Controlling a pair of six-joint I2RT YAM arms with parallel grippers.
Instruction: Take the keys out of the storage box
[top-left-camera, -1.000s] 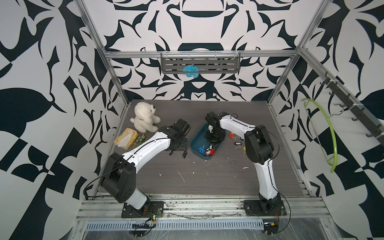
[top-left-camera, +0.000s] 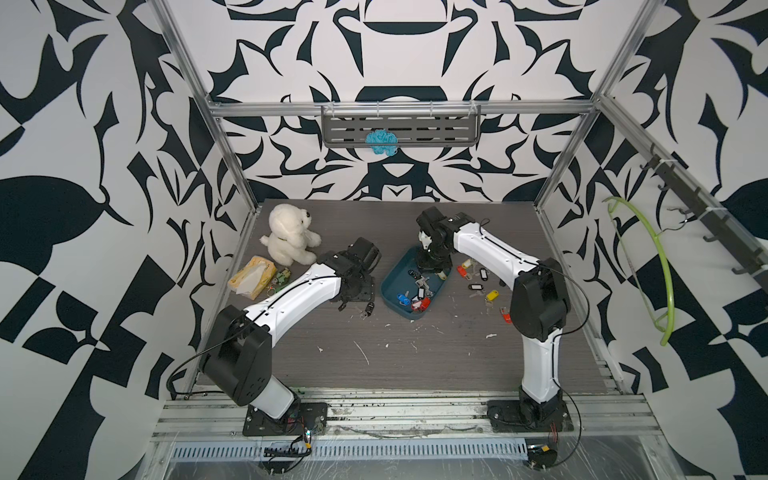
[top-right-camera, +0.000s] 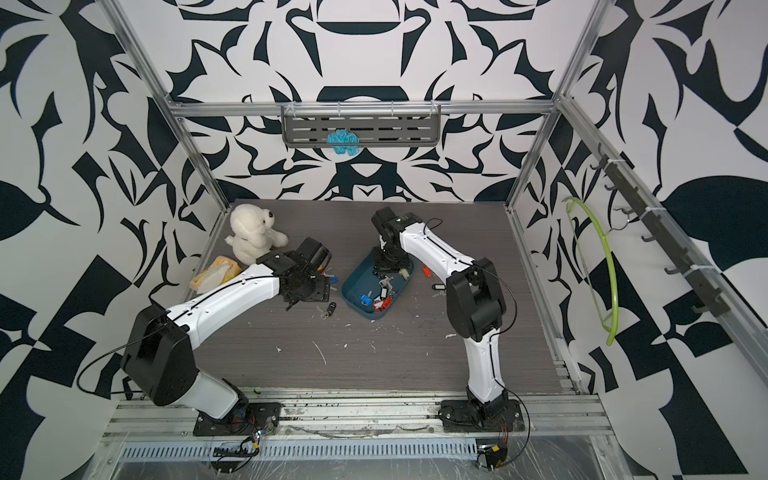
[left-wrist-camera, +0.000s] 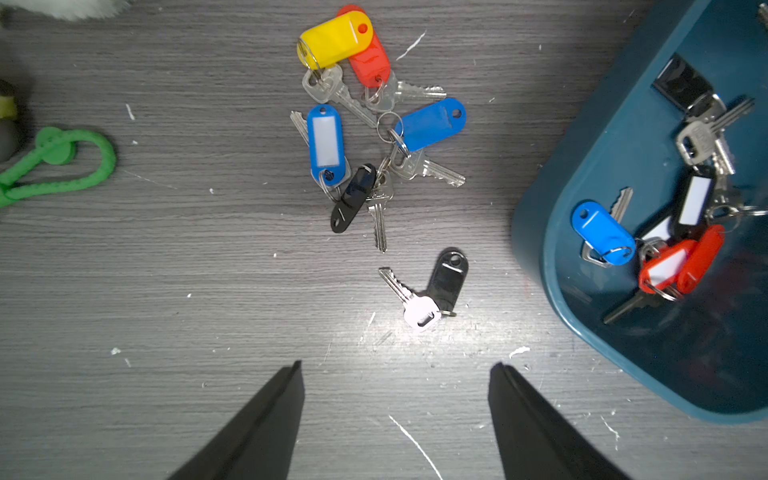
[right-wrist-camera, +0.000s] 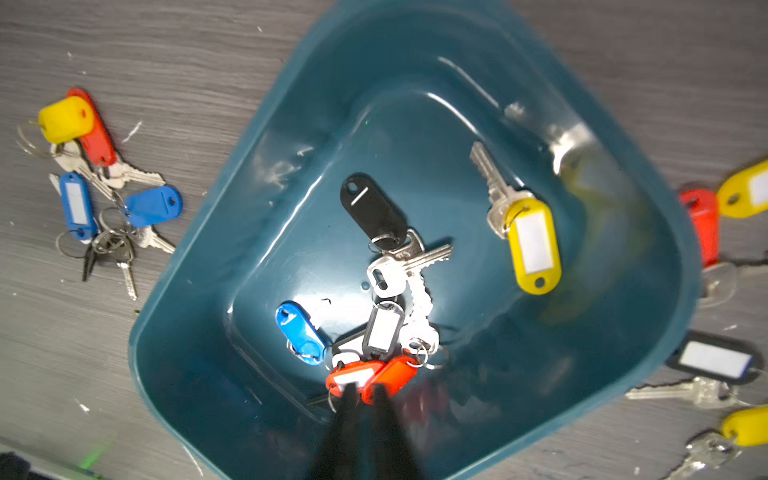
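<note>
The blue storage box holds several tagged keys. A yellow-tagged key lies apart from a cluster with a black tag, a blue tag and red tags. My right gripper is over the box, its fingers close together with a narrow gap and nothing seen in it. In the right wrist view its tips overlap the red tags; contact cannot be told. My left gripper is open and empty above the table, left of the box. A black-tagged key lies beyond its fingertips.
More tagged keys, including a blue tag, lie left of the box. Others, such as a black tag, are on its right. A white bear and a yellow packet stand far left. The front table is clear.
My right arm has shifted, its gripper rising and drawing back toward the far end of the box, and its elbow swinging right. The left arm stays still.
</note>
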